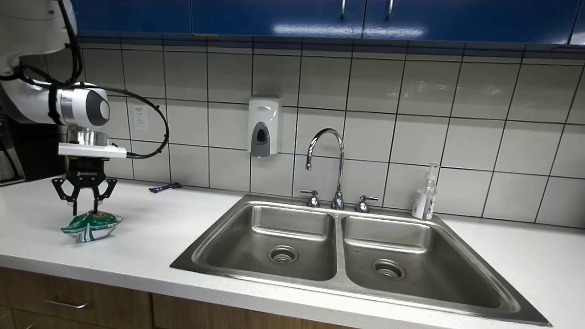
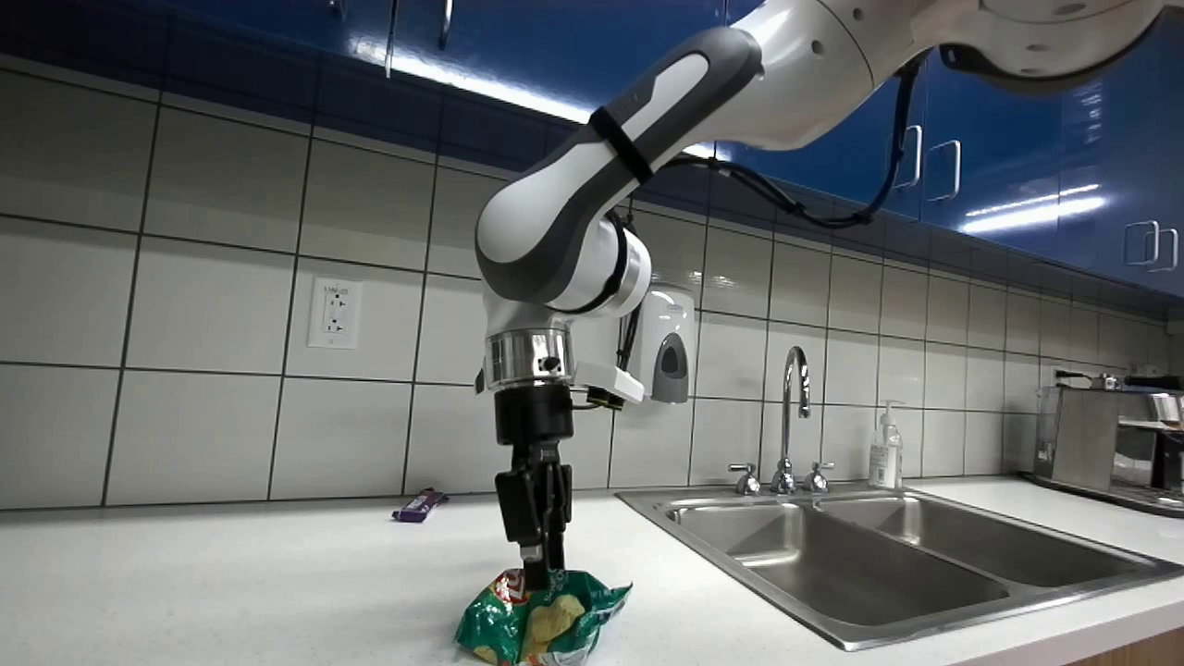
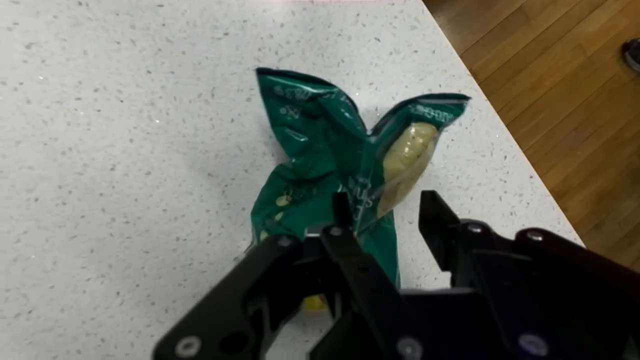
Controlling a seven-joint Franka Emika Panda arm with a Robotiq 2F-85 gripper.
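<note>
A crumpled green chip bag (image 1: 93, 227) lies on the white counter at the left, below my gripper (image 1: 85, 211). The fingers stand part open, a gap between the fingertips at the top of the bag. From the second exterior view, the gripper (image 2: 541, 572) points straight down and one finger overlaps the bag (image 2: 501, 625). In the wrist view one finger (image 3: 342, 210) reaches over the middle of the bag (image 3: 312, 150), while the other finger (image 3: 436, 225) is out past its right side. Part of the bag is hidden beneath the gripper.
A purple-wrapped bar (image 1: 164, 187) lies near the tiled wall. The double sink (image 1: 335, 274) with its faucet (image 1: 340, 170) is to the right, and a pump bottle (image 1: 425, 194) stands behind it. Counter between bag and sink is clear.
</note>
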